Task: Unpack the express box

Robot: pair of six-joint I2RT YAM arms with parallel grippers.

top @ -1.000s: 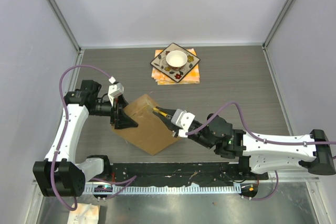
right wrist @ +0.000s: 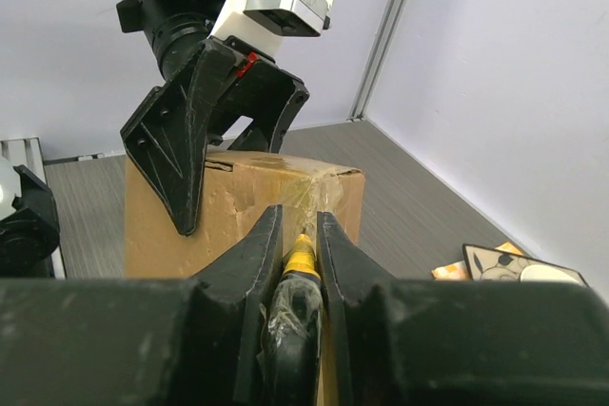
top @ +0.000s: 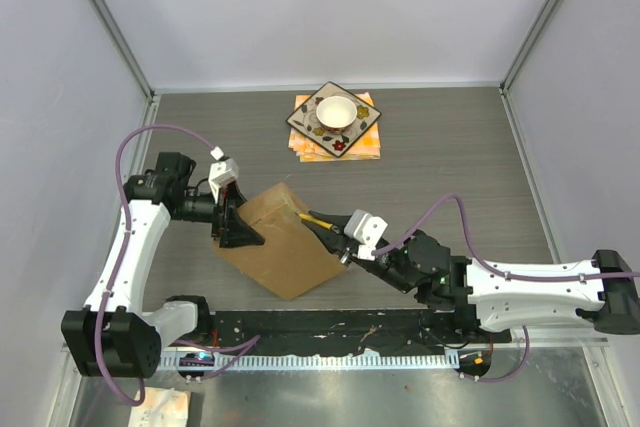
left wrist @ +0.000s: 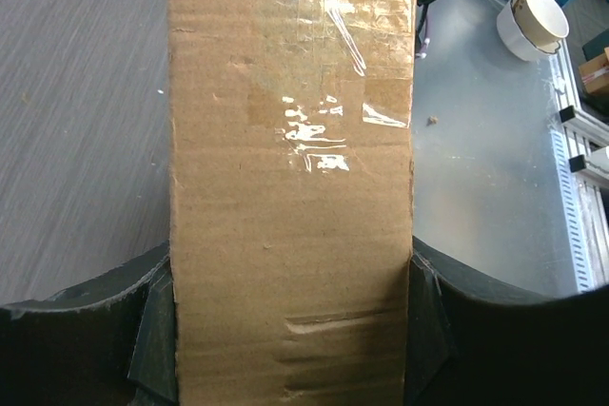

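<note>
A brown cardboard box point(top: 285, 262) with clear tape stands tilted on the table. My left gripper point(top: 240, 230) is shut on it, gripping across a narrow taped side, as the left wrist view shows. My right gripper point(top: 326, 228) is shut on a yellow-and-black cutter point(right wrist: 302, 259), held at the taped edge of the box. In the right wrist view the cutter's yellow part points at crumpled tape point(right wrist: 319, 195) on the box; its very tip is hard to make out.
At the back stands a patterned square tray point(top: 308, 119) with a white bowl point(top: 336, 113) on orange cloths point(top: 368, 151). The right part of the table point(top: 460, 167) is clear. Walls border the sides and back.
My right gripper and the cutter have shifted slightly toward the right and front of the table along the box edge. The left arm and box look unchanged.
</note>
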